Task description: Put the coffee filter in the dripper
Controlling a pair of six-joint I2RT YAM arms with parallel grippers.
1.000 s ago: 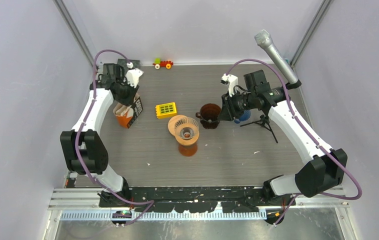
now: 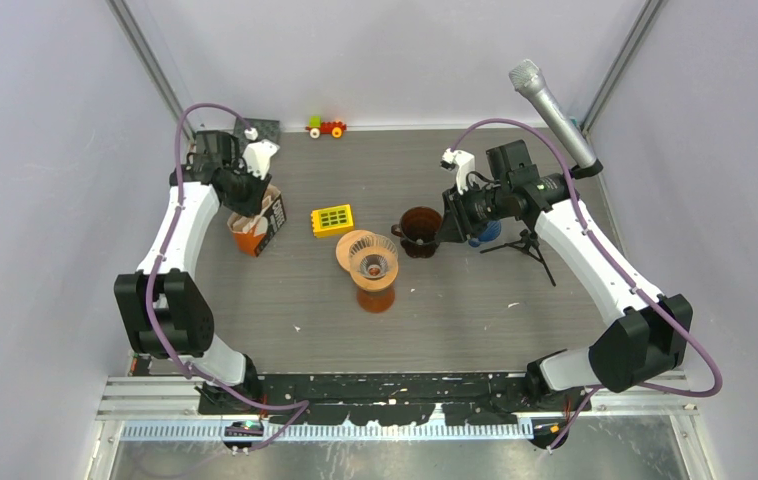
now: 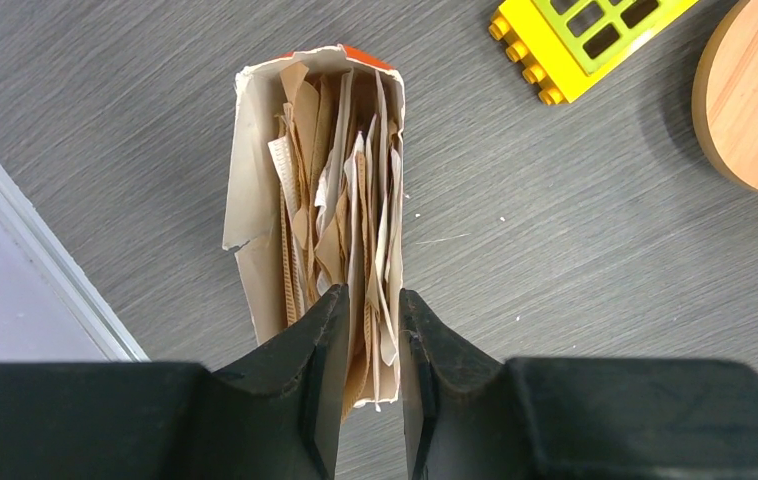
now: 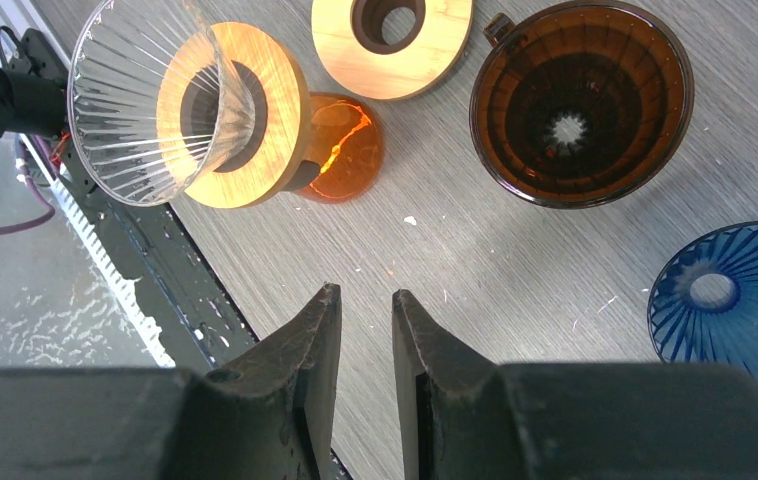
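Several brown and white paper coffee filters (image 3: 340,190) stand on edge in an open orange-and-white box (image 3: 252,160), at the left of the table. My left gripper is over the front part of that box, its fingers part open. Filter edges show in the gap, and I see none gripped. The clear ribbed dripper (image 4: 125,100) sits in a wooden collar (image 4: 290,100) on an amber glass base (image 4: 350,150) near the table's middle. Part open as well, my right gripper hangs above bare table with nothing between its fingers, right of the brown dripper (image 2: 421,228).
A second wooden ring (image 4: 445,45) touches or nearly touches the clear dripper's stand. A blue dripper (image 4: 730,290) lies by the right gripper, near a small black tripod (image 2: 530,245). The yellow toy block (image 2: 332,220) stands between box and drippers. The front table is mostly clear.
The right arm looks still.
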